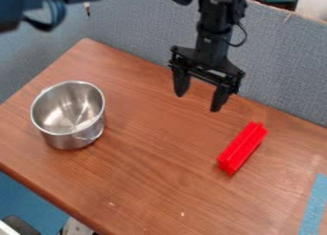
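My gripper (200, 91) hangs open above the back middle of the wooden table (141, 162), with nothing between its fingers. A red elongated block (242, 148) lies on the table at the right, below and to the right of the gripper, apart from it. A shiny metal pot (69, 115) stands at the left of the table.
A grey padded wall (281, 76) runs along the table's back edge. A light blue strip (313, 201) lies at the right edge. The middle and front of the table are clear.
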